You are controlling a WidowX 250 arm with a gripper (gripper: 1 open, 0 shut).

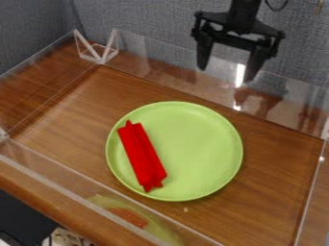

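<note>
A red elongated object [141, 154] lies on the left part of a green plate [199, 154] on the wooden surface. My black gripper [228, 67] is up at the top right, above and behind the plate, its two fingers spread apart with nothing visible between them.
A clear corner brace stands at the back left. Clear walls [283, 115] edge the wooden workspace. The wood left of the plate is bare. A yellowish item [135, 216] shows at the front, behind the clear edge.
</note>
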